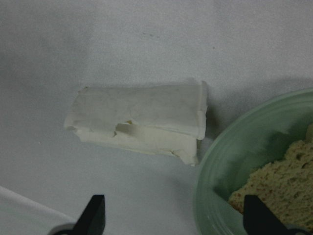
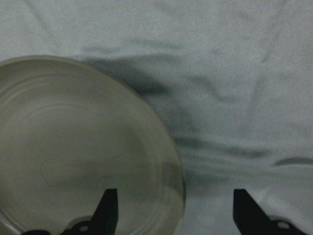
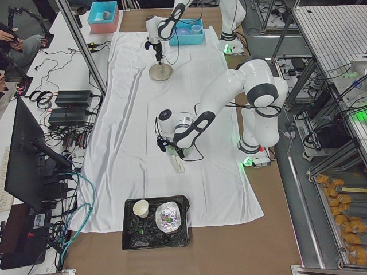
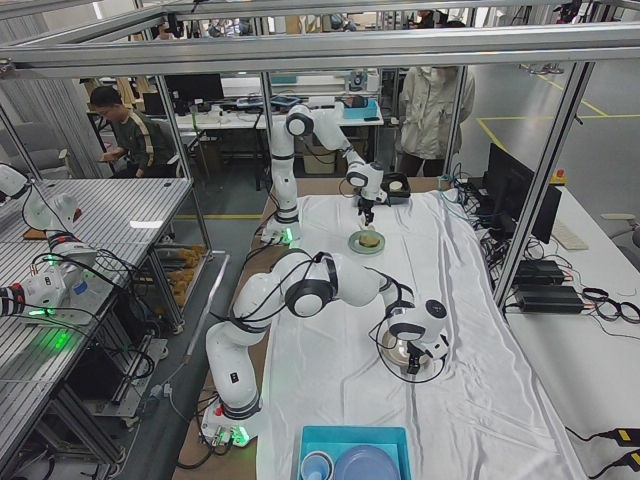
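My left gripper is open above a crumpled white paper piece [image 1: 137,112] and a green plate [image 1: 210,181] holding a bread-like slice [image 1: 274,191]. In the camera left view the arm hides much of that plate. My right gripper is open over the right rim of a pale round plate [image 2: 88,137]; the rim shows between its fingers.
A blue bin [image 4: 352,440] with dishes stands at the right arm's end of the table. At the opposite end a black tray [image 3: 155,235] holds a white cup [image 3: 140,208] and a foil dish [image 3: 168,217]. The white cloth between is largely clear.
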